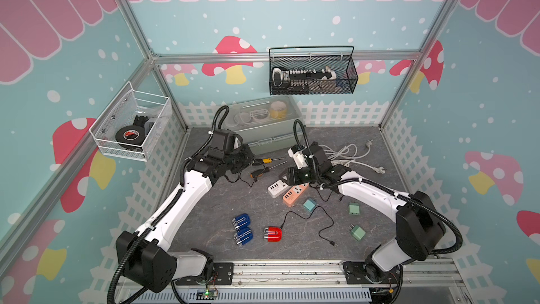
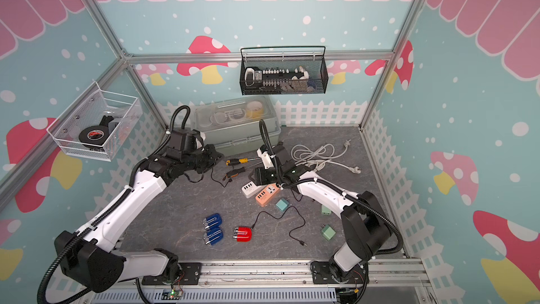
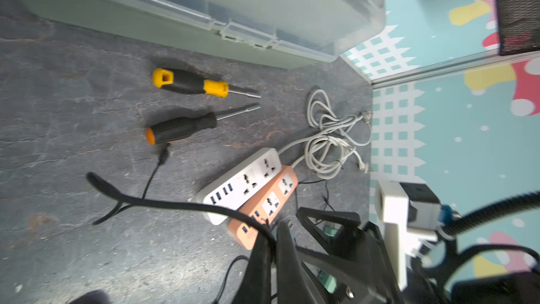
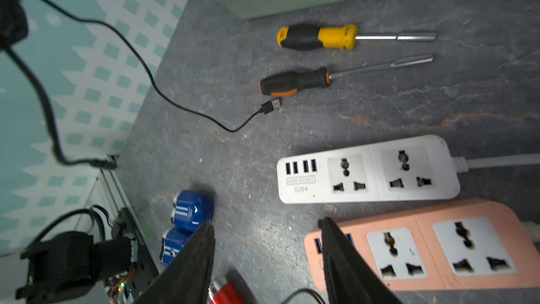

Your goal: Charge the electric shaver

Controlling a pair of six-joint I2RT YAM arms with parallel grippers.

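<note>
Near the front lies a red shaver [image 1: 272, 234] with a black cable [image 1: 326, 227] running right from it. Two blue shavers [image 1: 242, 236] sit to its left. My left gripper, raised in front of the storage box, is shut on another black cable [image 3: 185, 205]. In the right wrist view that cable hangs down to its USB plug [image 4: 271, 105], beside the orange-black screwdriver. My right gripper is open and empty above the near ends of the white power strip [image 4: 360, 174] and the orange power strip [image 4: 416, 247].
A teal adapter [image 1: 309, 205] and green adapters [image 1: 358, 232] lie right of the shavers. Two screwdrivers [image 3: 191, 82] lie before the grey storage box [image 3: 168, 39]. White cords [image 3: 332, 135] coil at the back right. Floor left of the strips is mostly clear.
</note>
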